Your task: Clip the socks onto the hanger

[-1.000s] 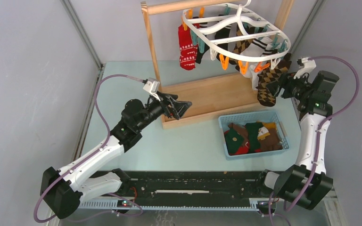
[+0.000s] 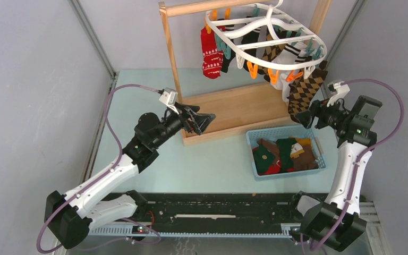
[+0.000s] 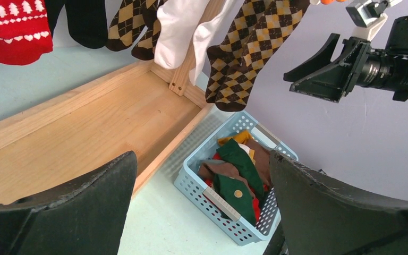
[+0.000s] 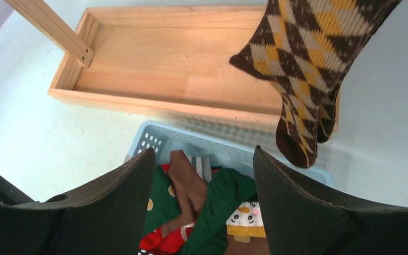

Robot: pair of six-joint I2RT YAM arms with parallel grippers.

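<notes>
From the white oval hanger [image 2: 289,67] hang several socks on clips, among them a red patterned sock [image 2: 211,56], black ones and white ones. At the hanger's right end a brown-and-yellow argyle pair dangles above the basket; in the right wrist view the argyle socks [image 4: 308,69] hang ahead of the fingers. My right gripper is open beside and below this pair, apart from it, with nothing between its fingers. My left gripper [image 2: 204,125] stands open and empty over the wooden base, well left of the argyle pair.
A blue basket [image 2: 252,159] holding several green, brown and red socks sits below the hanger's right side. The hanger's wooden stand has a tray-like base [image 2: 234,106] and upright posts [image 2: 169,48]. Front left of the table [image 2: 207,170] is clear.
My right gripper has come down and toward the front, away from the hanger. The argyle socks have swung left. The left arm stays put.
</notes>
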